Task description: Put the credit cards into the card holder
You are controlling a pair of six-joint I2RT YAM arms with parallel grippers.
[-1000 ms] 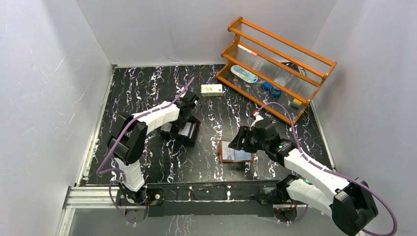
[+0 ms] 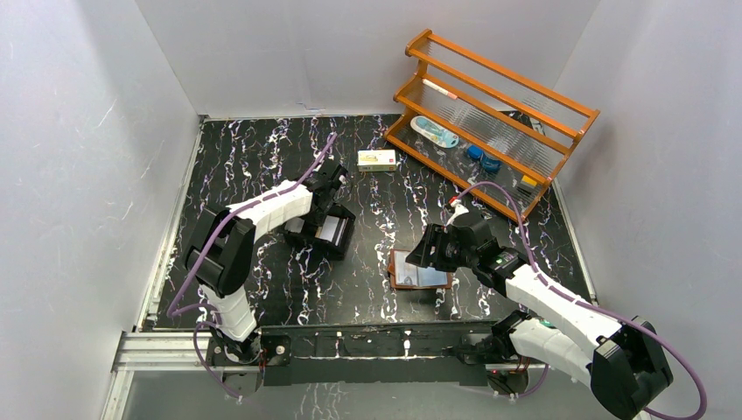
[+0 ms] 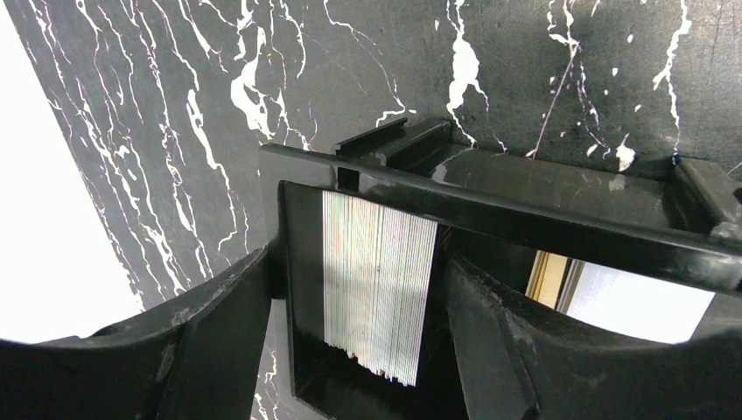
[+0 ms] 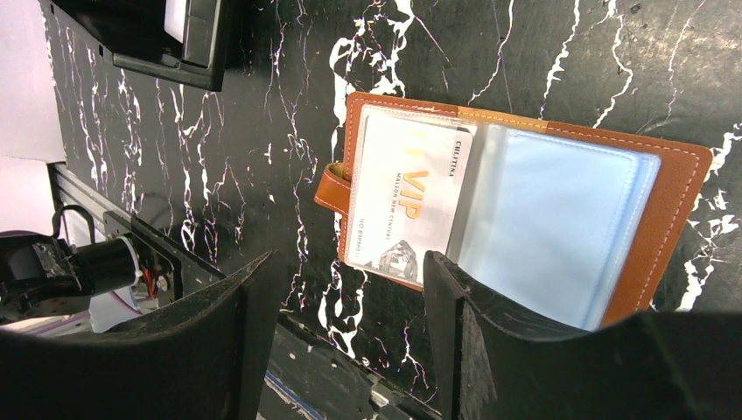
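A black box (image 2: 341, 236) stands left of centre, holding a stack of white cards (image 3: 376, 284) and more cards (image 3: 639, 297) in a second section. My left gripper is over that box, fingers part open astride the left section; nothing is clearly held. A brown leather card holder (image 4: 665, 227) lies open at front centre, with a VIP card (image 4: 402, 192) in its left side and a translucent sleeve (image 4: 551, 219) on the right. My right gripper hangs open and empty above it.
A small yellow-white box (image 2: 376, 160) lies at the back centre. A wooden rack (image 2: 490, 70) with assorted items fills the back right. The table between the black box and the holder is clear.
My left arm has shifted slightly left over the black box since a second ago. The right arm and the card holder are unchanged.
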